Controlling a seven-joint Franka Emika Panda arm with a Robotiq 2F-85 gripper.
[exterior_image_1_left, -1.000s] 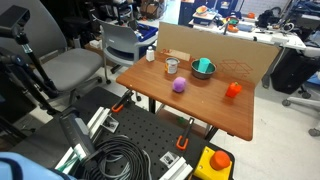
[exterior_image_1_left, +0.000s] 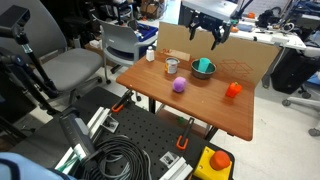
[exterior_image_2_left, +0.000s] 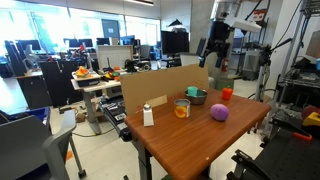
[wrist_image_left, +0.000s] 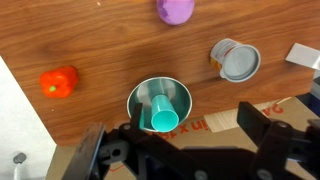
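High over the back of the wooden table, my gripper (exterior_image_1_left: 204, 42) stands open with nothing between its fingers. Beneath it, apart from the fingers, is a dark metal bowl (exterior_image_1_left: 203, 73) with a teal cup-like object (wrist_image_left: 163, 114) inside. In the wrist view the bowl's inside (wrist_image_left: 172, 87) shows between the spread fingers. A purple round object (exterior_image_1_left: 178, 85) sits toward the table's middle front. To the right stands a red-orange object (exterior_image_1_left: 233, 90). A can (wrist_image_left: 236, 60) with a printed side is left of the bowl in exterior view 1.
A small white bottle (exterior_image_2_left: 148, 115) stands near the table's left end. Cardboard panels (exterior_image_2_left: 150, 92) rise along the back edge. Bare tabletop (exterior_image_1_left: 205, 103) lies in front of the bowl. An orange-red button on a yellow box (exterior_image_1_left: 213, 165) is off the table at the front.
The arm and gripper have come into view from the top, now above the bowl. The objects on the table have not moved.
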